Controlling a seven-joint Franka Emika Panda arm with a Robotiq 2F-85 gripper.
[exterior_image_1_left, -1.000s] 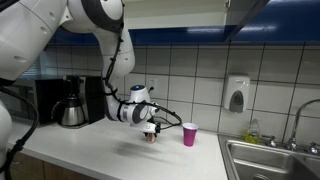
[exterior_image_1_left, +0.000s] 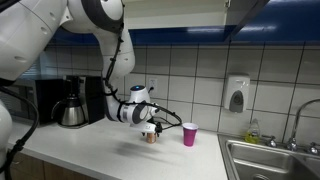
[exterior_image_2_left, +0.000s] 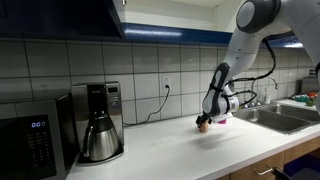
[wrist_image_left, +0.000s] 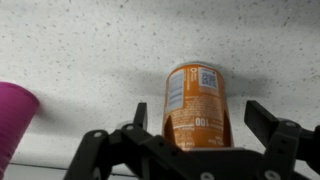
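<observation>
An orange can (wrist_image_left: 197, 105) with a printed label stands on the pale counter, between the spread fingers of my gripper in the wrist view. Bare counter shows on both sides of it, so neither finger (wrist_image_left: 258, 115) appears to touch it. From outside, the small can is just under the gripper, by the magenta cup (exterior_image_1_left: 189, 134). The second exterior view has the can (exterior_image_2_left: 203, 126) below the arm as well. Its lower end in the wrist view is partly hidden by the gripper body.
The magenta cup (wrist_image_left: 12, 118) is off to the left in the wrist view. A steel sink (exterior_image_1_left: 255, 160) lies at the right, with a soap bottle (exterior_image_1_left: 254, 131) behind it. A coffee maker (exterior_image_2_left: 98, 120) and microwave (exterior_image_2_left: 38, 132) occupy the other end. The front counter is clear.
More of the can shows below the gripper now than about a second ago. The arm has hardly moved, and the cup stays where it was.
</observation>
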